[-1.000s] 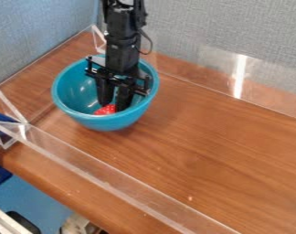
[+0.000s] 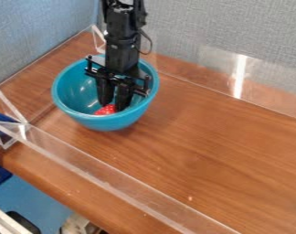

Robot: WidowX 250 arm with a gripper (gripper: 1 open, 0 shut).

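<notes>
A blue bowl (image 2: 76, 93) stands on the wooden table near its back left. My black gripper (image 2: 114, 95) reaches down into the bowl from above, its lower part inside it. A red object (image 2: 105, 111) lies at the bottom of the bowl, partly behind the fingers. Whether the fingers are closed on it I cannot tell, as they overlap it in this view.
Clear plastic edging (image 2: 136, 192) runs along the table's front left and along the back by the grey wall (image 2: 230, 32). The right and front of the table (image 2: 224, 146) are bare. A dark blue item sits at the left edge.
</notes>
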